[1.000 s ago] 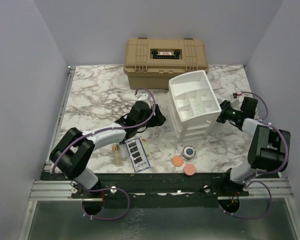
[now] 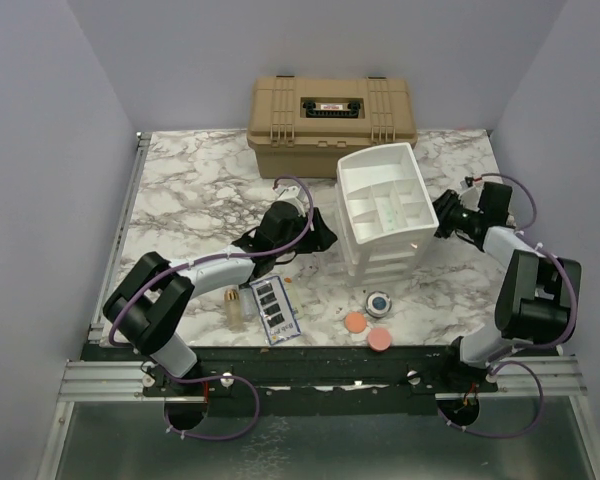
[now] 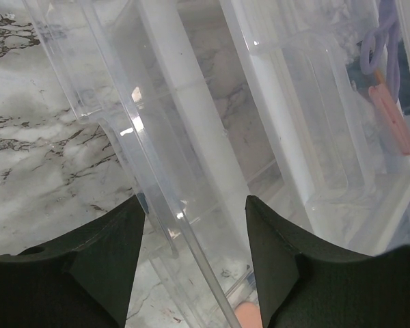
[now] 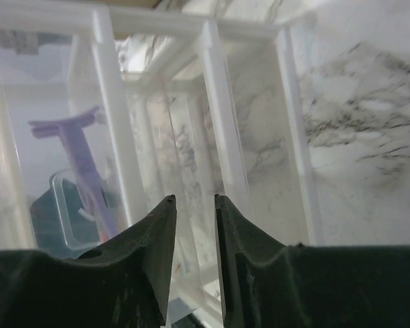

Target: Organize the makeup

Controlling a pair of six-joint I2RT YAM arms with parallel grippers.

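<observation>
A white organizer [image 2: 385, 190] with a divided top tray and clear drawers below stands right of centre. My left gripper [image 2: 318, 229] is at its left side, part open; in the left wrist view its fingers [image 3: 102, 273] flank a clear plastic edge. My right gripper [image 2: 448, 212] is at the organizer's right side, its fingertips close together before the drawer walls in the right wrist view [image 4: 196, 205]. Makeup lies in front: an orange disc [image 2: 355, 322], a pink disc [image 2: 379, 337], a round jar [image 2: 378, 304], a palette [image 2: 275, 310] and a bottle [image 2: 234, 310].
A large tan case [image 2: 330, 140] stands at the back, just behind the organizer. Bare marble [image 2: 180, 180] is free at the back left. Side walls bound the table left and right.
My right gripper and arm have shifted slightly at the organizer's right side. My left gripper has moved a little to the right. The organizer looks unmoved.
</observation>
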